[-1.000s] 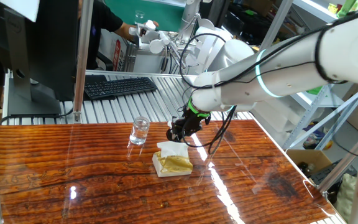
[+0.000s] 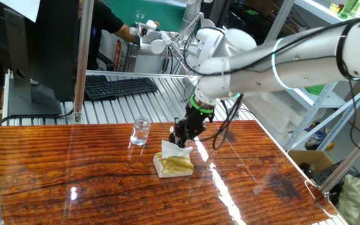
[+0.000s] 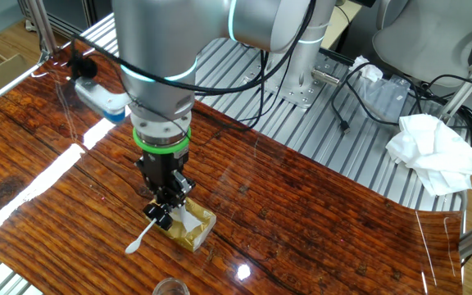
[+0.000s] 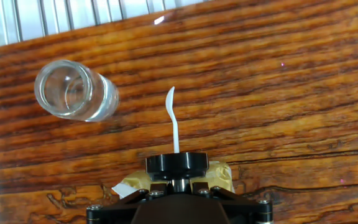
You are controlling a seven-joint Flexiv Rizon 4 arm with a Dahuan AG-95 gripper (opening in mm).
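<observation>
My gripper is shut on the handle of a small white spoon [image 4: 171,112], whose bowl end points away from the black fingertips. In exterior view 2 the spoon [image 3: 140,239] slants down from the gripper [image 3: 159,215], beside the tissue pack. That pack [image 2: 175,166] is gold and white with a white tissue [image 2: 176,150] standing out of its top; the gripper [image 2: 179,135] is just behind it in exterior view 1. A clear glass jar [image 2: 140,132] with some clear liquid stands to the left. The wrist view shows the jar [image 4: 73,90] up and left of the spoon.
The glossy wooden tabletop [image 2: 74,172] has free room left and right of the pack. Behind it lie a metal slatted surface with a keyboard [image 2: 120,88] and a monitor [image 2: 27,56]. Crumpled white cloth [image 3: 433,152] sits near one edge. A cable loops beside the wrist.
The arm has shifted slightly to the right in exterior view 1, and the gripper with it. The tissue's top looks a little different in shape. Jar and pack stay in place.
</observation>
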